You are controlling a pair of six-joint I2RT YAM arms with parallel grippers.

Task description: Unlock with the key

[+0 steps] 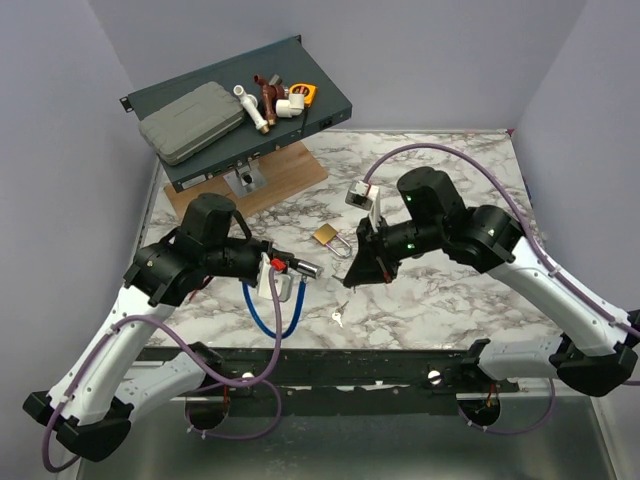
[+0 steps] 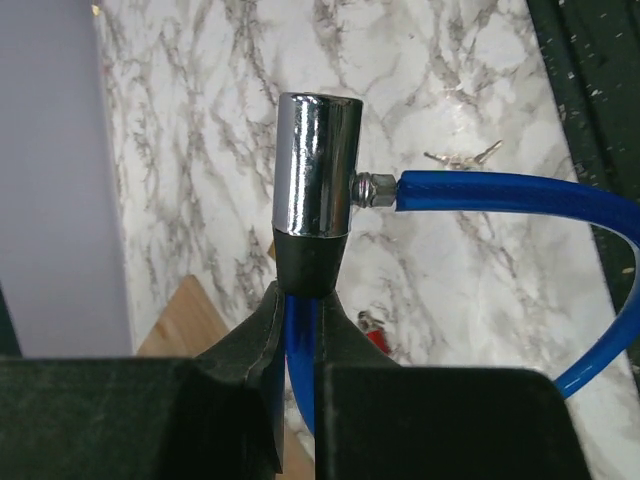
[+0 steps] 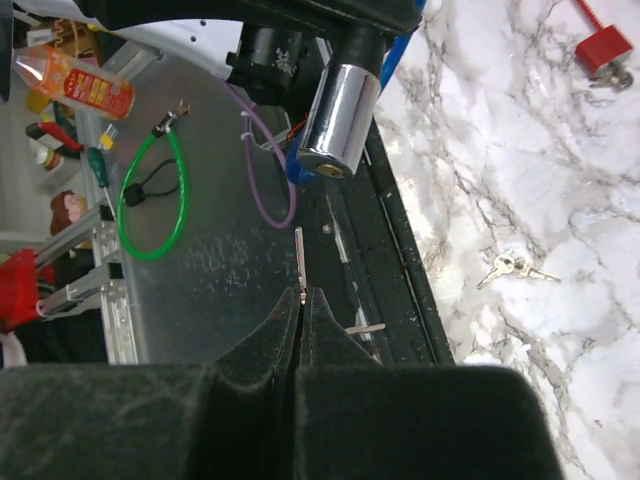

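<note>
The blue cable lock point(image 2: 470, 190) has a chrome cylinder point(image 2: 318, 165) with a black collar. My left gripper is shut on it around the collar and cable. In the right wrist view, the lock's chrome cylinder point(image 3: 340, 122) turns its keyhole end toward the right gripper. A thin key point(image 3: 301, 262) sticks out of my right gripper, which is shut on it. Between the key tip and the keyhole there is a visible gap. A second thin metal piece point(image 3: 365, 328) shows beside the fingers.
Loose keys point(image 1: 338, 316) lie on the marble top near its front edge. A brass padlock point(image 1: 325, 234) lies farther back, partly beyond the grippers. The red padlock point(image 3: 604, 52) rests on the marble. At the back left stands a raised shelf point(image 1: 330, 108) holding a grey case and fittings.
</note>
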